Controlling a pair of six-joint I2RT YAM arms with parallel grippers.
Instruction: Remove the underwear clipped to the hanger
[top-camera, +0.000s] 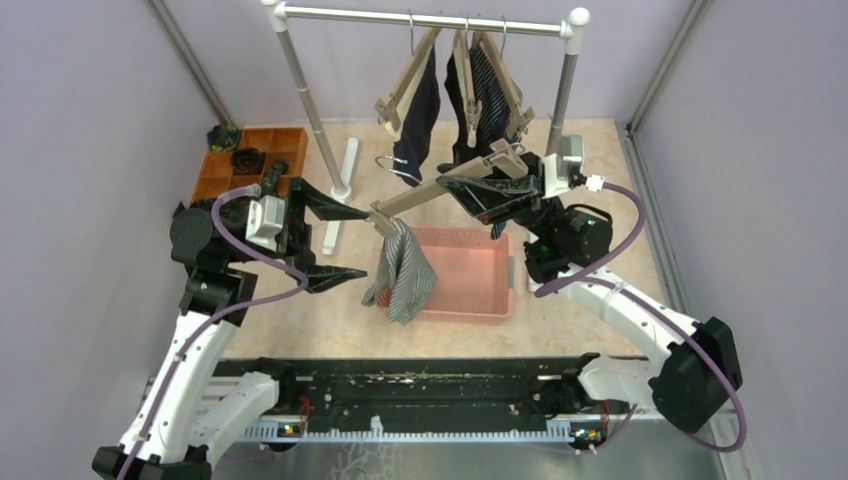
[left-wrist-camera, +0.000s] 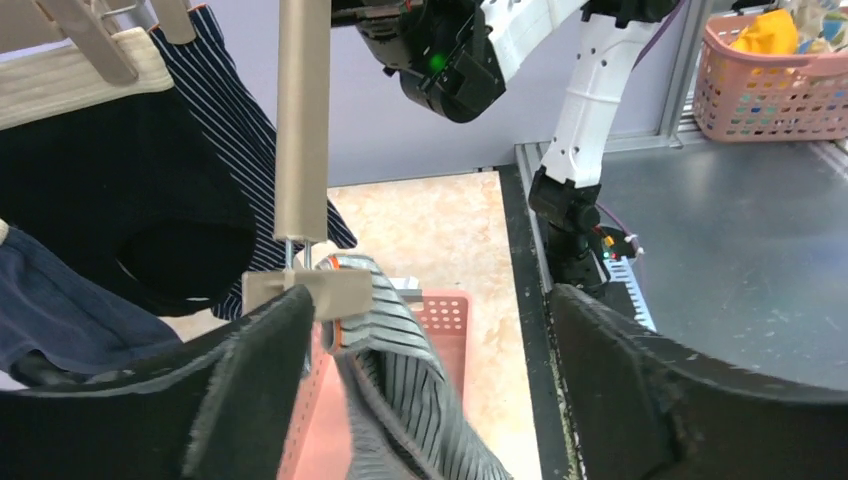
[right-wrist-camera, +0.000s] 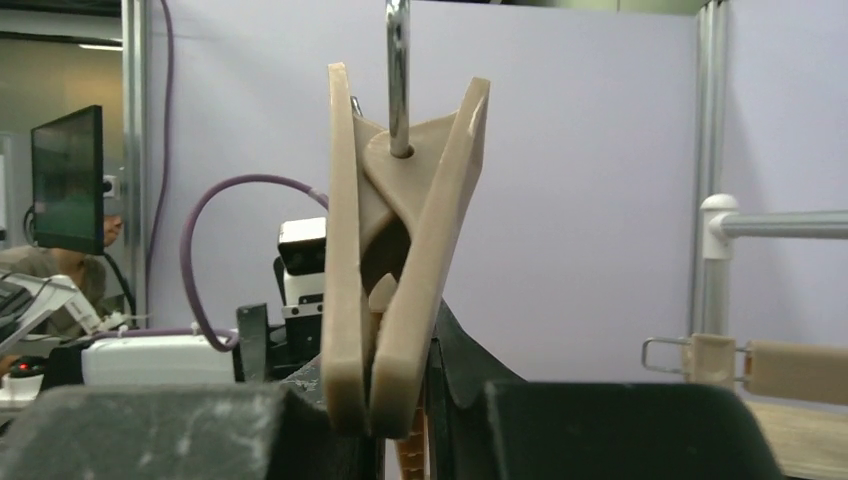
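A beige clip hanger (top-camera: 430, 195) slants above the pink basket, its metal hook hanging out to the side. My right gripper (top-camera: 452, 190) is shut on it toward its right end. In the right wrist view a beige clip (right-wrist-camera: 400, 250) stands close above the dark fingers (right-wrist-camera: 640, 425), with no cloth showing at it. Grey striped underwear (top-camera: 408, 275) hangs from the clip at the hanger's left end; in the left wrist view the cloth (left-wrist-camera: 400, 330) droops below that clip (left-wrist-camera: 320, 293). My left gripper (top-camera: 365, 243) is open beside this end, its fingers apart and empty.
The pink basket (top-camera: 465, 315) lies on the table under the hanger. Behind, several garments on hangers (top-camera: 425, 120) hang from a white rail (top-camera: 430, 17). An orange divided tray (top-camera: 285, 150) sits at the back left. Front table areas are clear.
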